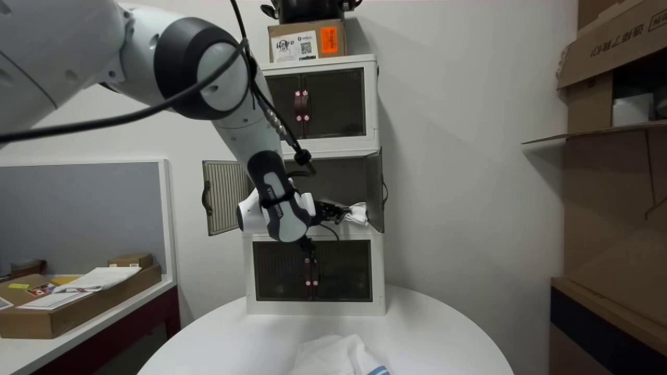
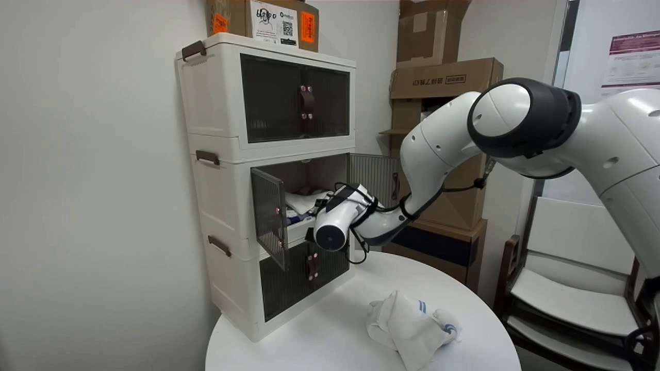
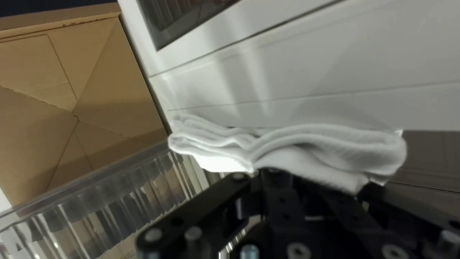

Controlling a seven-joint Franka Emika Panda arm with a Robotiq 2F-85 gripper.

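Note:
A folded white cloth (image 3: 332, 142) is pinched in my gripper, its layers spreading to both sides of the dark fingertips. In exterior view 1 the gripper (image 1: 342, 213) reaches into the open middle compartment of the white cabinet (image 1: 378, 319), and the cloth (image 1: 357, 214) sits at its right side by the open door (image 1: 375, 190). From exterior view 2, white fabric (image 2: 303, 201) shows inside that compartment, with the fingers mostly hidden behind the arm. On the round table (image 1: 437, 331) lies another white cloth (image 2: 408, 324) with blue stripes, crumpled.
The other open door (image 1: 226, 197) stands out to the left of the arm. Shut compartments lie above and below. A blue-and-white item (image 2: 295, 217) is low in the open one. Cardboard boxes (image 1: 613, 219) stand at the right; most of the table is bare.

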